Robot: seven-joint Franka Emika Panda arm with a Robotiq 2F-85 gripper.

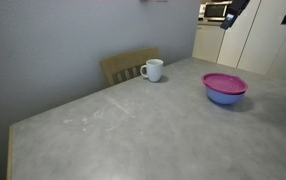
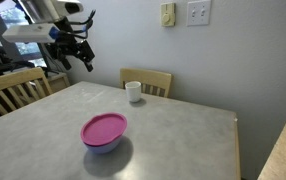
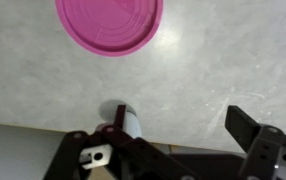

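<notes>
A blue bowl (image 1: 224, 97) with a pink lid (image 1: 224, 83) on top stands on the grey table. In the wrist view the lid (image 3: 110, 22) fills the upper left, cut off by the frame edge. A white mug (image 1: 153, 70) stands near the table's far edge; exterior view 2 shows the mug (image 2: 133, 92) upright beyond the bowl. My gripper (image 2: 78, 68) hangs high above the table, clear of both. Its fingers are spread wide in the wrist view, with nothing held between them. There the left finger partly covers the mug (image 3: 132, 122).
A wooden chair (image 2: 148, 77) is tucked against the far table edge, behind the mug. Another chair (image 2: 15, 88) stands at the left in exterior view 2. Much of the grey table (image 1: 113, 130) is bare.
</notes>
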